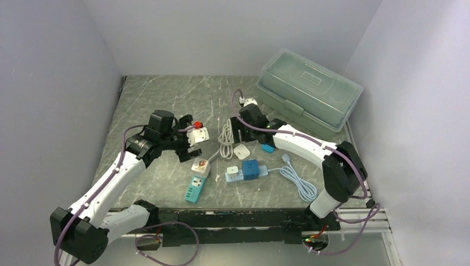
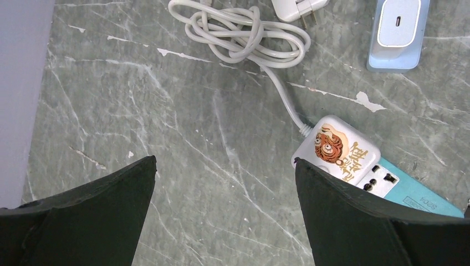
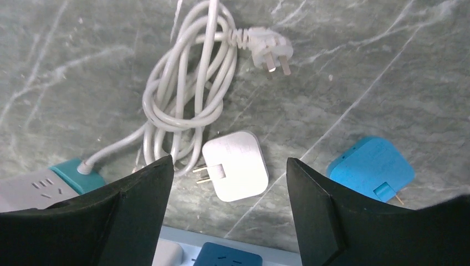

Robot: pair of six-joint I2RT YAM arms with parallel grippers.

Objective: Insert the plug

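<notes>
A white square plug [image 3: 238, 166] with two pins lies on the marble table below my right gripper [image 1: 239, 133], which is part open with nothing between its fingers. A blue plug [image 3: 370, 166] lies to its right. A white tiger-print adapter plugged into a teal power strip [image 2: 335, 148] sits in front of my left gripper [image 1: 191, 138], which stands open and empty above the table. A light blue strip [image 1: 261, 170] holds a white adapter [image 1: 233, 170] and a dark blue block [image 1: 250, 169].
A coiled white cable [image 3: 183, 94] with a plug lies at the middle. A coiled blue cord [image 1: 302, 185] lies front right. A lidded plastic box [image 1: 310, 83] fills the back right. The back left of the table is clear.
</notes>
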